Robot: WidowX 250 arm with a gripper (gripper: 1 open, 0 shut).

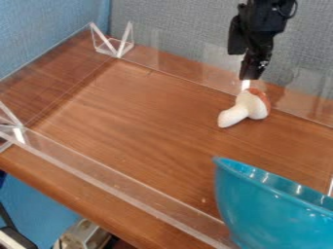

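Observation:
My black gripper (pixel 247 60) hangs at the top right in front of the grey back wall, open, above and apart from a small white toy mushroom (pixel 240 111) with a reddish-orange cap. The mushroom lies on its side on the wooden surface, cap toward the back, stem toward the front left.
A teal bowl (pixel 271 204) fills the lower right. Clear plastic barriers with white corner braces (pixel 112 47) edge the wooden surface (pixel 136 122). The middle and left of the surface are clear. Blue padding lies beyond the lower-left edge.

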